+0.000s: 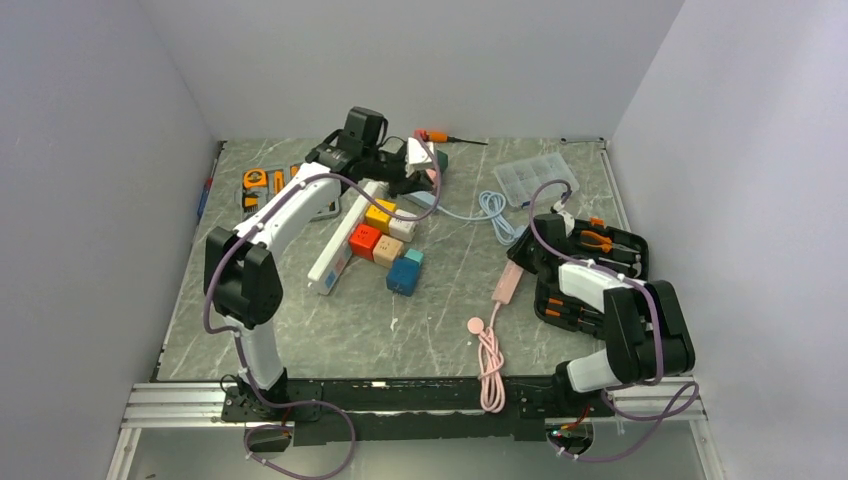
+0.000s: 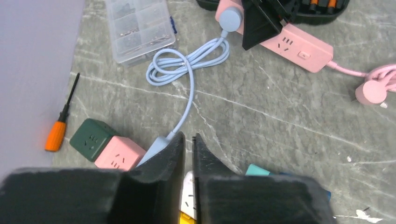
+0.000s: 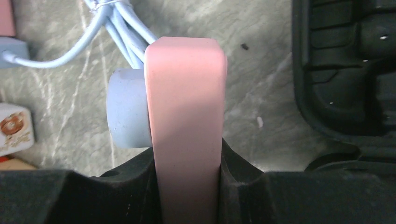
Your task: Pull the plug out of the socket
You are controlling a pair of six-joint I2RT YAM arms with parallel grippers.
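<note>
In the right wrist view, my right gripper is shut on the pink power strip (image 3: 187,93), one finger on each side. The round light-blue plug (image 3: 127,108) sits against the strip's left face, in contact with it. From the left wrist view, that plug (image 2: 230,18) is at the strip's far end, its cord leading to a coil. My left gripper stands apart from plug and strip; only a narrow gap shows between its fingertips, with nothing held there. Seen from the top, the strip (image 1: 507,283) slants below the right gripper.
An open black tool case (image 1: 625,245) lies close on the right. Colored socket cubes (image 1: 388,250) and a white strip (image 1: 335,255) occupy the left-middle. A clear organizer (image 1: 540,178) and an orange screwdriver (image 1: 438,136) are at the back. Bare table lies at center front.
</note>
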